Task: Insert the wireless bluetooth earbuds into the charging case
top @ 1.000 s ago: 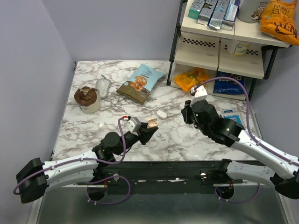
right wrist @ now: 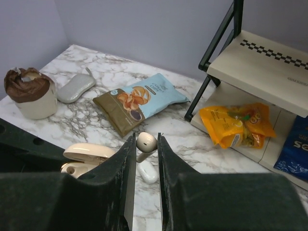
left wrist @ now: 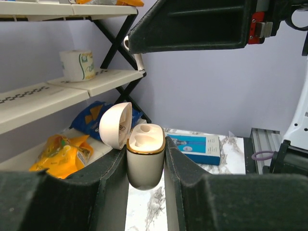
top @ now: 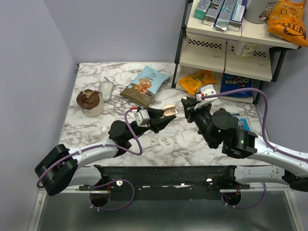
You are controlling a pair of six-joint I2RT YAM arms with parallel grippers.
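Observation:
My left gripper is shut on the white charging case [left wrist: 146, 171], whose lid [left wrist: 115, 126] stands open to the left. Two hollows show in the top of the case and look empty. In the right wrist view, my right gripper is shut on a white earbud [right wrist: 146, 142] held at its fingertips. The case [right wrist: 79, 166] appears there lower left of that earbud, clearly apart from it. From above, the left gripper [top: 166, 119] holds the case just left of the right gripper [top: 185, 102], with a small gap between.
A small white object [right wrist: 148, 172] lies on the marble table. A blue-brown snack bag [top: 145, 85], a grey pouch [top: 106, 89] and a paper-lined cup [top: 90, 102] stand at the back left. The shelf rack [top: 202, 50] with an orange bag [top: 198, 80] rises behind the right arm.
The left gripper has carried the open case right and toward the back, closer to the right gripper. The right gripper has shifted left and slightly back.

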